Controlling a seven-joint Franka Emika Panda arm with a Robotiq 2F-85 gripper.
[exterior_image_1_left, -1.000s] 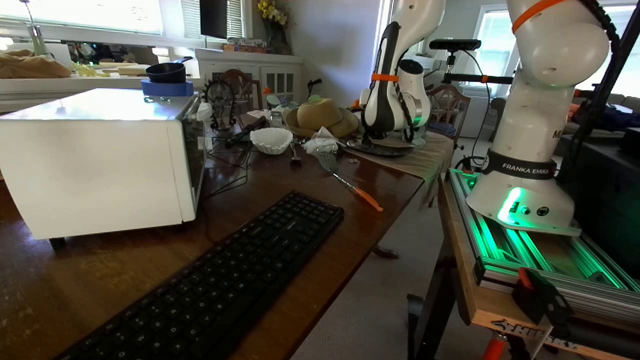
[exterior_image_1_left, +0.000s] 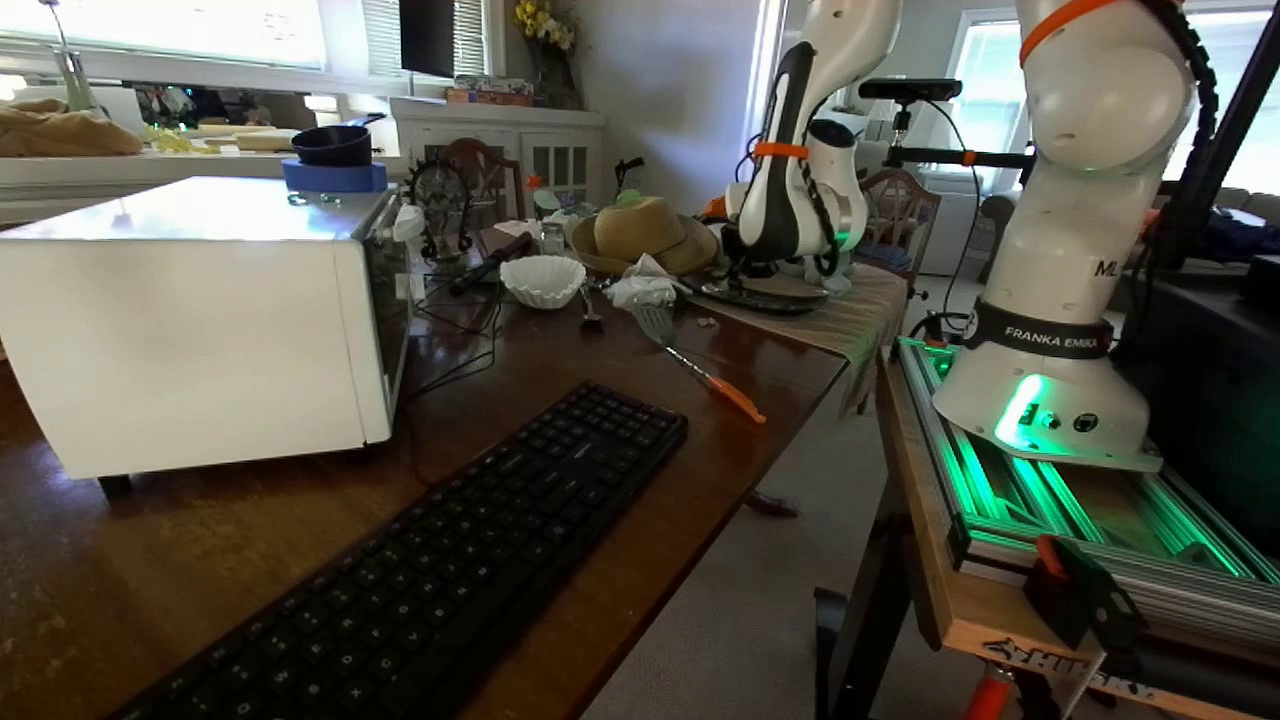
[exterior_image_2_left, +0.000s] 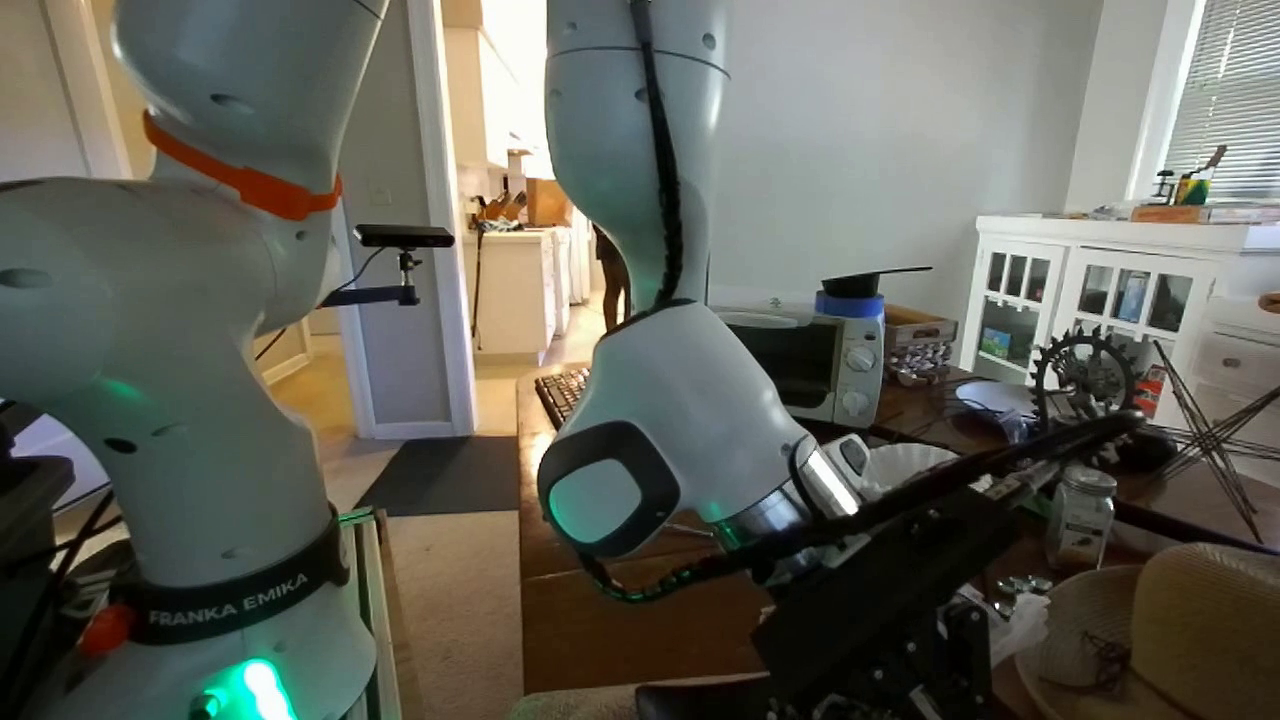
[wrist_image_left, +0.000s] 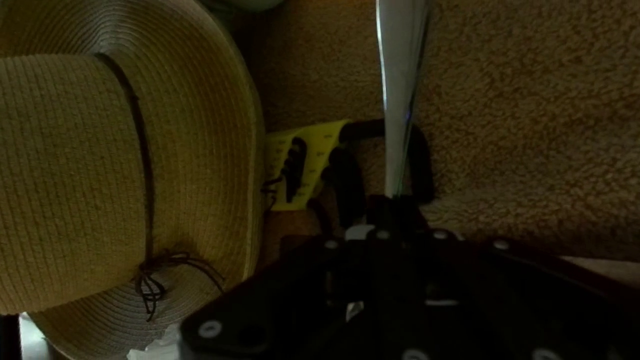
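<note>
In the wrist view my gripper is shut on a long, flat silver utensil (wrist_image_left: 397, 90). Its metal runs away from the fingertips past the top of the picture, so I cannot tell what its far end is. Below it spreads a brown fleecy cloth (wrist_image_left: 510, 120). A straw hat (wrist_image_left: 66, 174) with a dark cord lies to the left, apart from the utensil. Exterior view 2 shows the dark gripper body low beside the hat (exterior_image_2_left: 1200, 624), its fingertips hidden there.
A yellow card (wrist_image_left: 325, 139) with black pieces on it lies close to the hat's brim. On the wooden table are a white bowl (exterior_image_1_left: 543, 282), an orange-handled fork (exterior_image_1_left: 720, 386), a keyboard (exterior_image_1_left: 480, 528) and a white toaster oven (exterior_image_1_left: 192, 348). A glass jar (exterior_image_2_left: 1081, 516) stands near the arm.
The arm has shifted slightly to the right in exterior view 1, and its upper links have turned a little. The objects on the table stay where they were.
</note>
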